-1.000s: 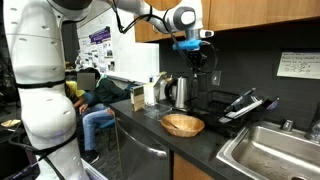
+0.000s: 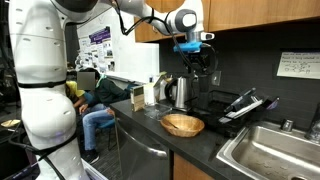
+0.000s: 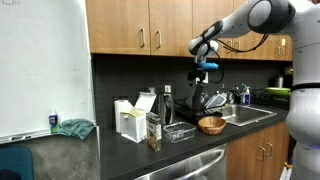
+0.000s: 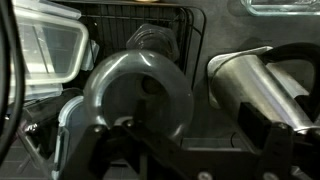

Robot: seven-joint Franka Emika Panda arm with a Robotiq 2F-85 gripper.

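Note:
My gripper is above the back of the counter, its two dark fingers [image 4: 93, 145] standing apart in the wrist view. It also shows in exterior view 1, where the gripper [image 2: 196, 66] points down over the dark rack, and in exterior view 2 as the gripper [image 3: 206, 72] near the upper cabinets. A round, see-through vessel with a pale rim [image 4: 88, 97] lies below, seen from above and partly covered by the gripper. Nothing shows clasped between the fingers. How far the gripper is above the vessel is hard to judge.
A silver metal vessel [image 4: 240, 82] with a black handle is right of the round vessel; clear containers [image 4: 42, 48] crowd the left. A wooden bowl [image 2: 182, 125] occupies the counter, with a sink [image 2: 265, 153] to its right. Cabinets [image 3: 160, 28] overhang the back.

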